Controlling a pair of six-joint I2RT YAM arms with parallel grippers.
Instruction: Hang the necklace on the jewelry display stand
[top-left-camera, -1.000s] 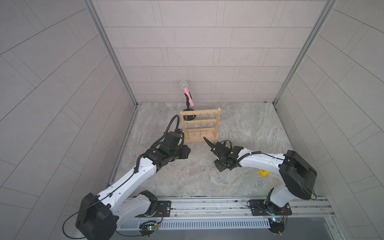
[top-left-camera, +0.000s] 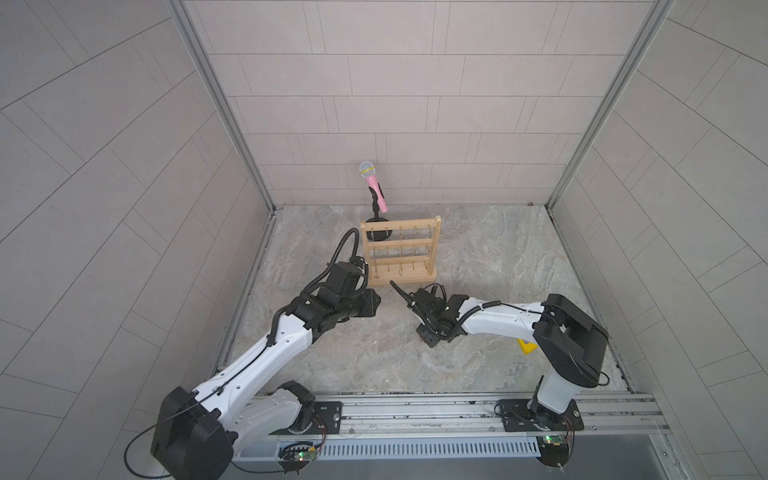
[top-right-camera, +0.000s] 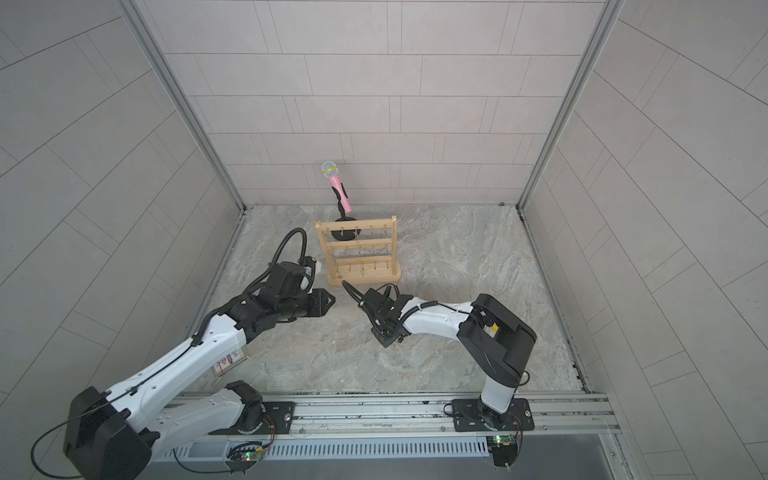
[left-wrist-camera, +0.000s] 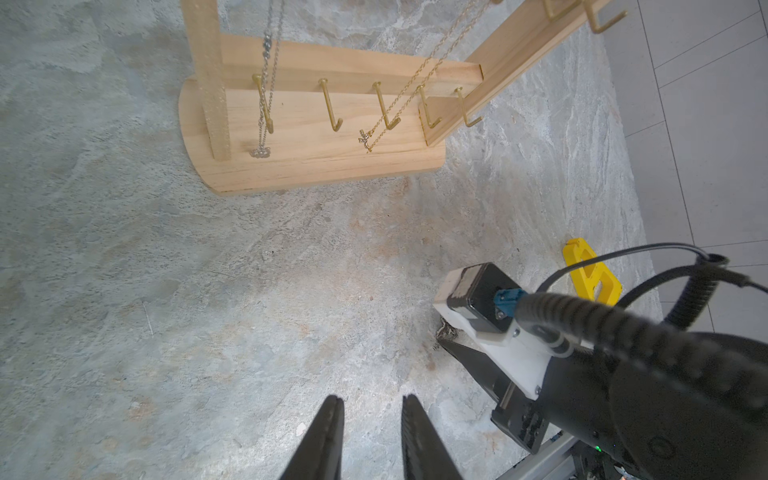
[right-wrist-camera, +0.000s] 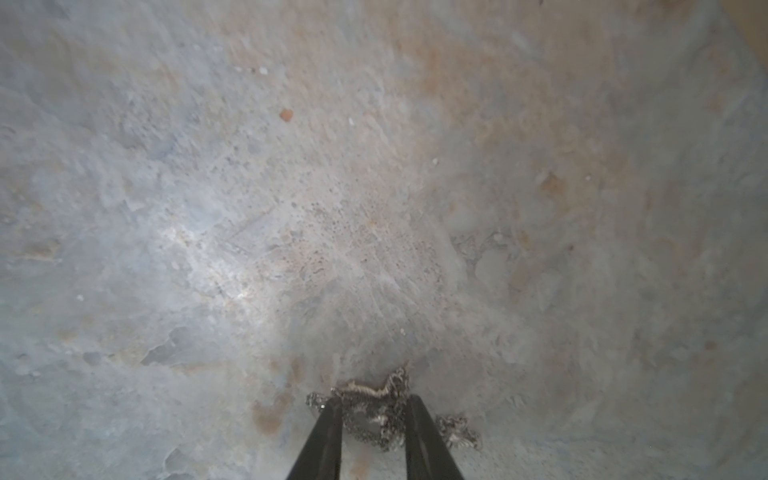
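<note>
The wooden jewelry stand (top-left-camera: 400, 278) has rows of brass hooks; a silver chain (left-wrist-camera: 264, 96) and a gold chain (left-wrist-camera: 384, 116) hang from it in the left wrist view. A tangled silver necklace (right-wrist-camera: 392, 416) lies on the floor at my right gripper, whose fingers are parted around part of it, seen low in the right wrist view. My left gripper hangs in front of the stand, fingers part open, only floor visible between them.
A pink microphone (top-left-camera: 376, 192) on a black base stands behind the stand. A yellow object (left-wrist-camera: 596, 280) lies on the right. The floor is free at the back right and back left.
My right arm has moved leftward and slightly toward the front, its gripper coming lower. The left arm shows no clear movement.
</note>
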